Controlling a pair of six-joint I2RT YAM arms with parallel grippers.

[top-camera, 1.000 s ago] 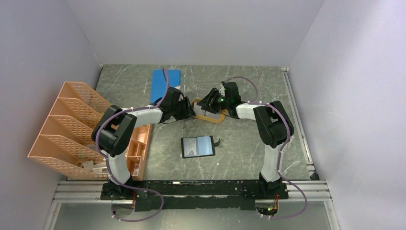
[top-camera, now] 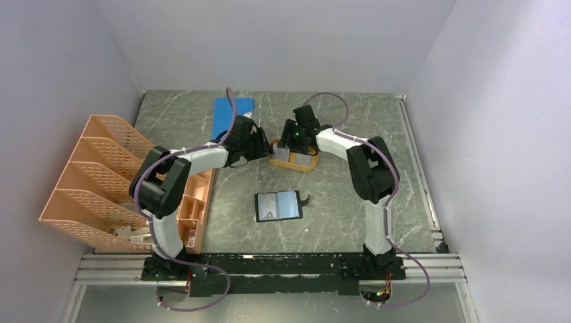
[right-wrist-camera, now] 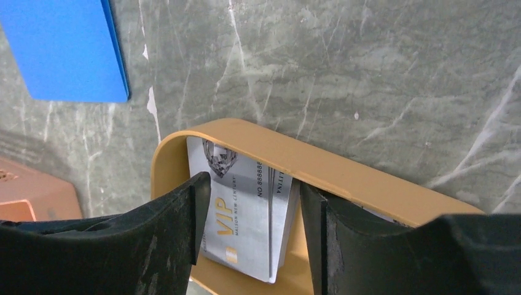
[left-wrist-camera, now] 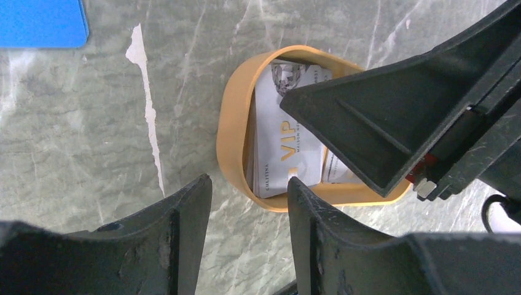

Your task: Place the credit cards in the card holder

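White cards (left-wrist-camera: pixel 285 147) with gold VIP print lie stacked inside a tan oval tray (left-wrist-camera: pixel 233 132); more cards show at its right end. At the tray's left end, my left gripper stands part open with the rim between its fingertips. My right gripper is open above the tray, its fingers on either side of part of the VIP card stack (right-wrist-camera: pixel 236 209) in the right wrist view; whether they touch it I cannot tell. The card holder (top-camera: pixel 278 206) lies spread open on the table in front of the tray, with a card in its left side.
A blue flat sheet (top-camera: pixel 221 118) lies behind my left arm. An orange rack (top-camera: pixel 101 182) with compartments fills the left side. Bare table stretches to the right of the holder. Both grippers are close together at the tray.
My right gripper has moved left over the tray, toward the left-hand cards. The left gripper has shifted slightly near the tray's left end. The holder has stayed put.
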